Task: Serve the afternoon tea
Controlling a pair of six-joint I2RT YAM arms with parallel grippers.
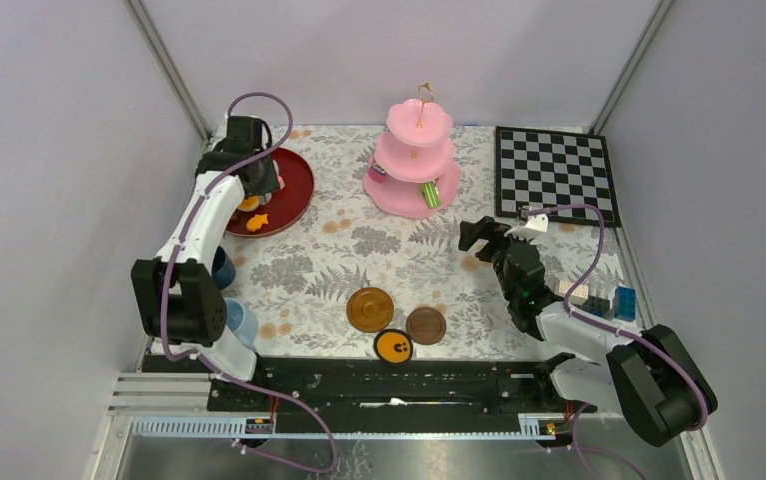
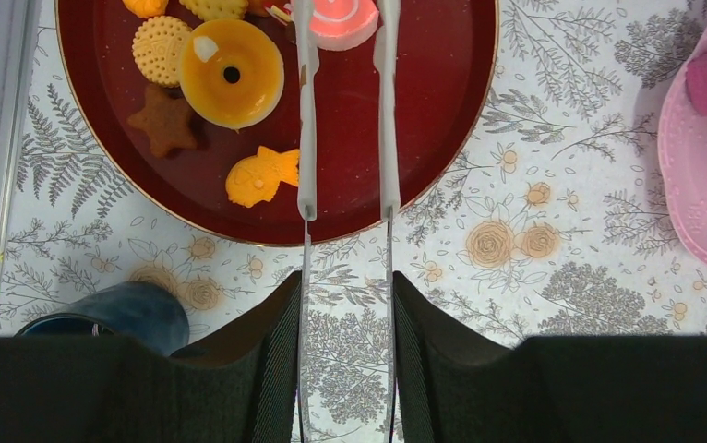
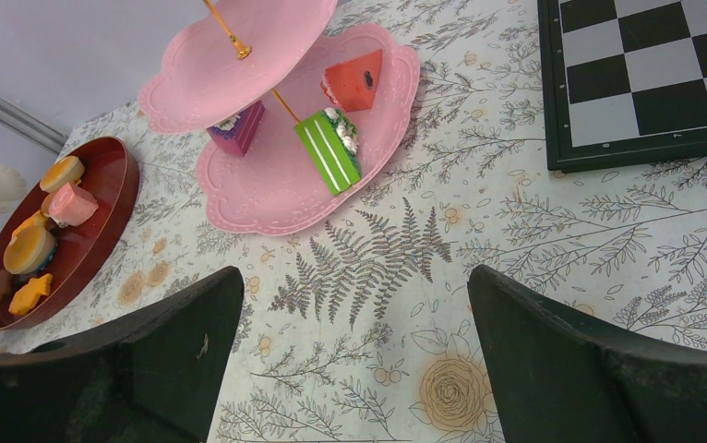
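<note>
My left gripper is shut on white tongs (image 2: 389, 129), whose arms reach over the red tray (image 2: 433, 120), beside a pink-and-white sweet (image 2: 342, 28). The tray holds an orange donut (image 2: 248, 74), a fish biscuit (image 2: 256, 180), a star biscuit (image 2: 163, 120) and other treats. The pink three-tier stand (image 1: 402, 155) stands at the back centre, with purple, green (image 3: 322, 152) and red cake slices on its lowest tier. My right gripper is open over the cloth right of centre, holding nothing.
A chessboard (image 1: 556, 170) lies at the back right. Several saucers (image 1: 369, 309) lie at the front centre, a light blue cup (image 1: 241, 322) and dark blue cup (image 2: 119, 314) at the left, small boxes (image 1: 623, 302) at the right. The middle of the cloth is clear.
</note>
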